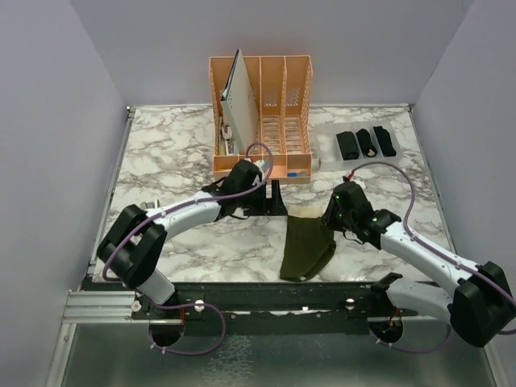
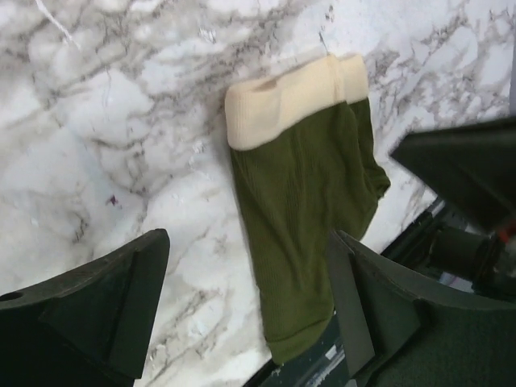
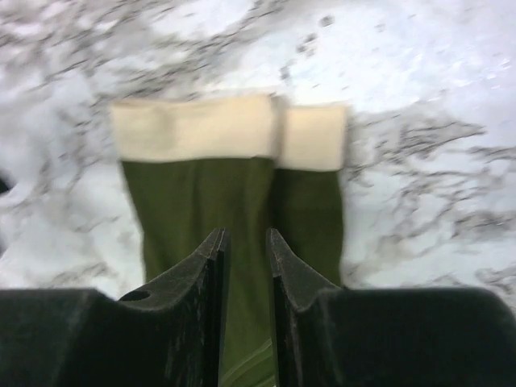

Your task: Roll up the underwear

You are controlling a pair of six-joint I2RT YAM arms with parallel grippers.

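Dark green underwear [image 1: 305,248] with a cream waistband [image 1: 305,211] lies loosely folded at the front of the table. The waistband points away from me, and a fold runs lengthwise near the right edge. My left gripper [image 1: 276,199] stands open at the upper left of the waistband; in the left wrist view the green cloth [image 2: 282,193] lies apart from its fingers [image 2: 133,298]. Over the garment's right side hovers my right gripper, narrowly open. Green cloth shows through its gap, apparently below the fingers and not held.
An orange divided rack [image 1: 278,165] with a white panel [image 1: 240,101] stands at the back. Right of it, a clear tray [image 1: 329,153] holds rolled dark pieces [image 1: 347,146]. Bare marble lies left of the garment.
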